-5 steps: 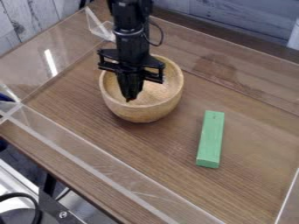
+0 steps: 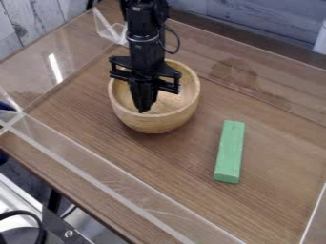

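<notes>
A light wooden bowl (image 2: 166, 119) sits on the wooden table in the upper middle of the camera view. My black gripper (image 2: 141, 93) hangs down over the bowl, its fingertips inside it, shut with nothing visible between them. Part of the bowl's interior is hidden behind the arm. To the lower right lies a long green block (image 2: 230, 151), apart from the bowl.
The wooden table (image 2: 140, 191) is otherwise clear at the lower middle and on the right. Its left edge runs diagonally, with light grey floor beyond. A black cable (image 2: 38, 221) is at the lower left corner.
My gripper has shifted slightly right over the bowl. The bowl and green block look unmoved.
</notes>
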